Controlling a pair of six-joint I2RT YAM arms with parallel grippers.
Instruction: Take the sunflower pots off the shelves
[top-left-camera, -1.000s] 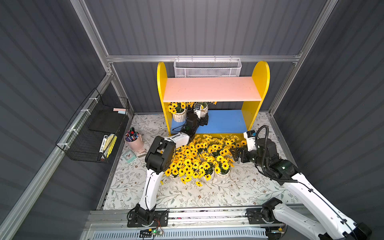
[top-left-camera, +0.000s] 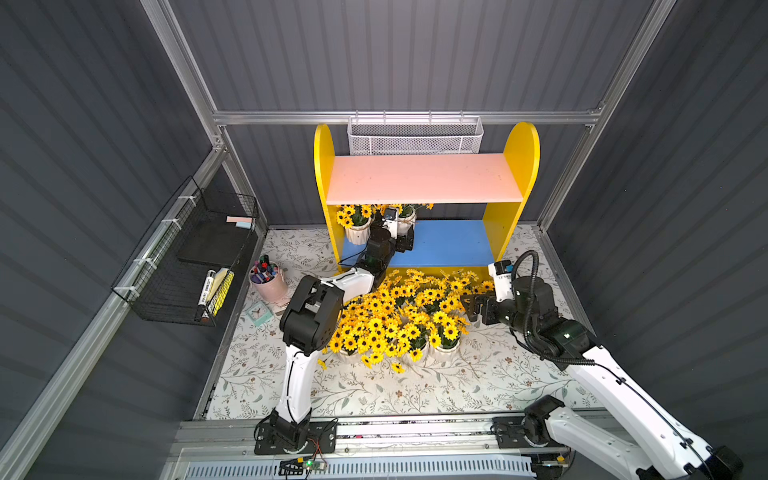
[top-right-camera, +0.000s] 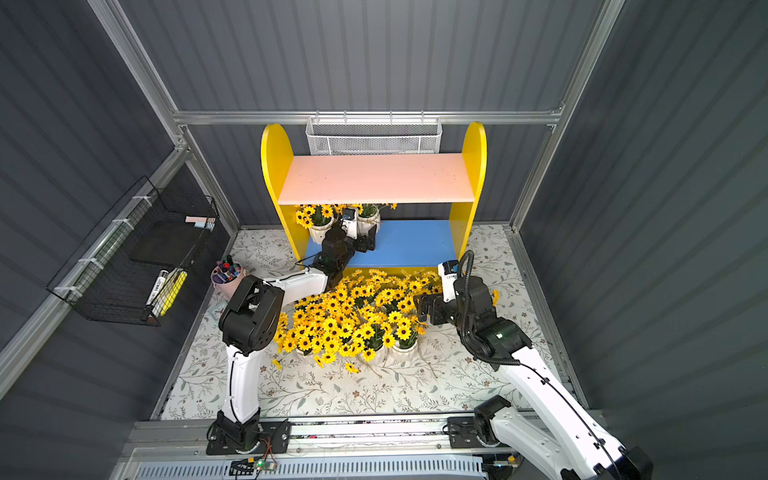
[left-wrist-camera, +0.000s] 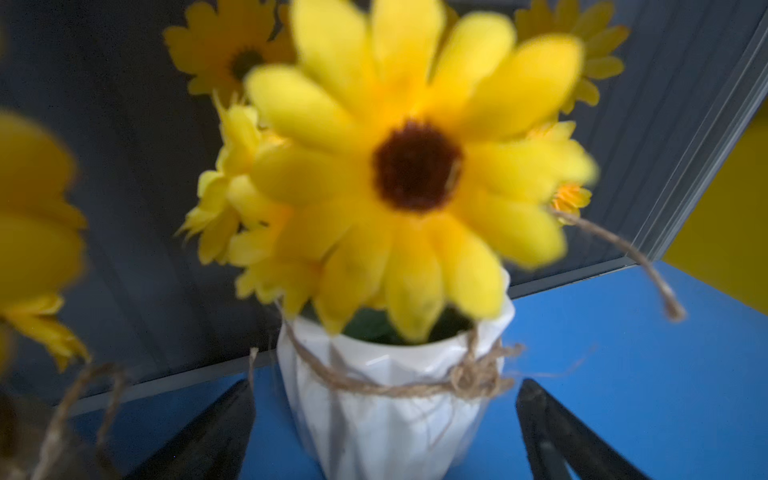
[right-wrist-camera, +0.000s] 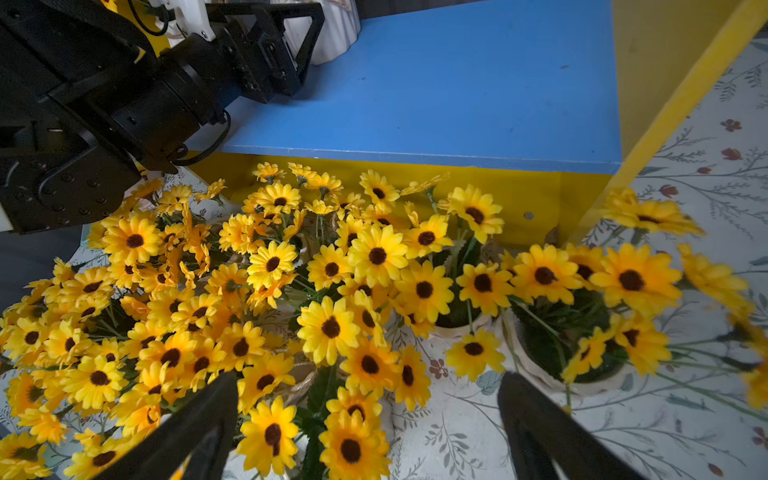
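On the blue shelf (top-left-camera: 448, 240) stand two sunflower pots: one at the left end (top-left-camera: 357, 230), the other a white pot (left-wrist-camera: 384, 400) tied with twine. In the left wrist view that white pot lies between the open fingers of my left gripper, a large bloom hiding its top; contact with the fingers cannot be made out. My right gripper is open above the table, its fingers apart over blooms and bare cloth. Many sunflower pots (top-left-camera: 400, 316) crowd the table before the shelf. The pink upper shelf (top-left-camera: 424, 179) is bare.
Yellow side panels (top-left-camera: 503, 228) bound the shelves. A pink pen cup (top-left-camera: 270, 285) stands left on the table, below a black wire basket (top-left-camera: 200, 256). The blue shelf's right half and the table's front strip (top-left-camera: 384, 388) are clear.
My left arm has shifted slightly left, its gripper still at the blue shelf. My right arm and the pots on the table look unchanged.
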